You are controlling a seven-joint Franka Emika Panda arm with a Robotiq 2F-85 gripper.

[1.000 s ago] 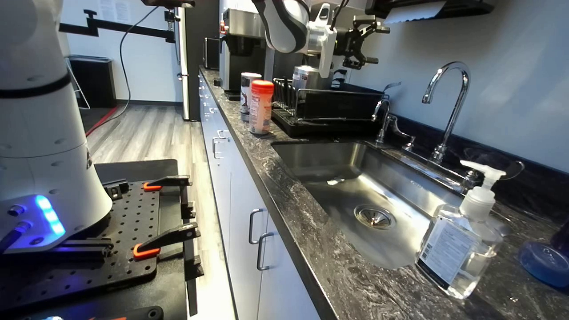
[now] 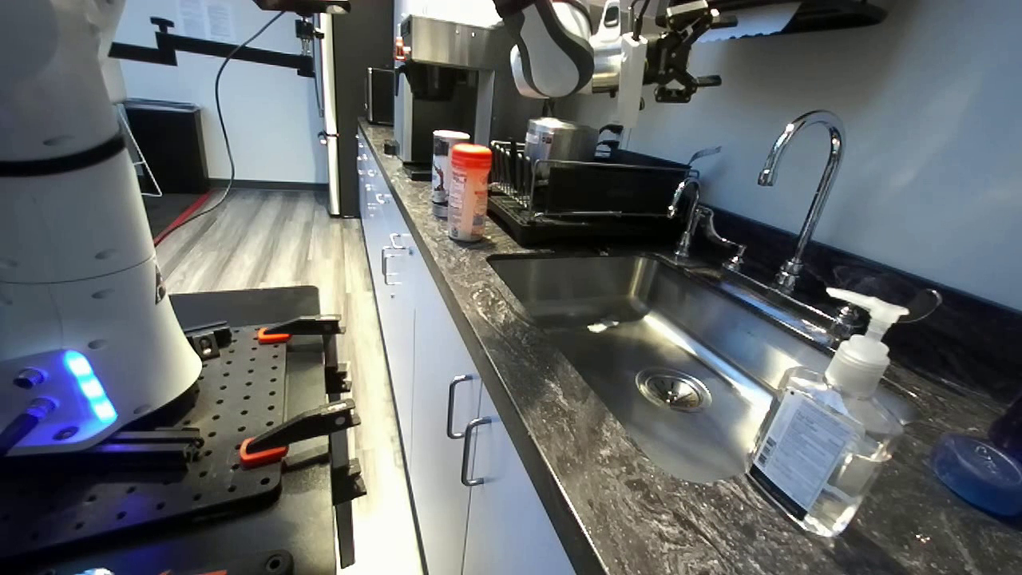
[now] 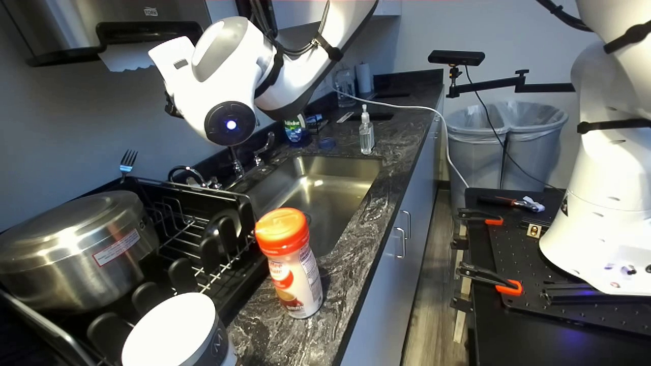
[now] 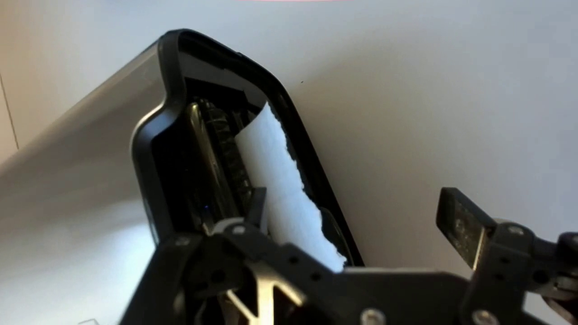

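A strip of white paper towel point(image 4: 287, 189) with a torn edge hangs in the opening of the wall dispenser point(image 4: 108, 162), which has a black rim and a grey cover. My gripper stands open in the wrist view, one finger overlapping the near side of the paper and the other in front of bare wall. Nothing is held. In exterior view 1 the gripper point(image 2: 714, 48) points at the wall, close by the paper point(image 2: 752, 23). Whether a finger touches the paper, I cannot tell. Exterior view 2 shows the paper point(image 3: 131, 56) under the dispenser, while the arm hides the fingers.
Below the arm is a black dish rack point(image 2: 613, 187) with a steel pot point(image 3: 73, 244). A red-capped canister point(image 3: 290, 262) stands on the counter beside it. The sink point(image 2: 623, 335), tall faucet point(image 2: 824, 192) and clear pump bottle point(image 2: 829, 422) lie towards the other end.
In exterior view 1 the arm and gripper have shifted to the right and slightly up, nearer the wall dispenser and its paper. The gripper was open before and remains so.
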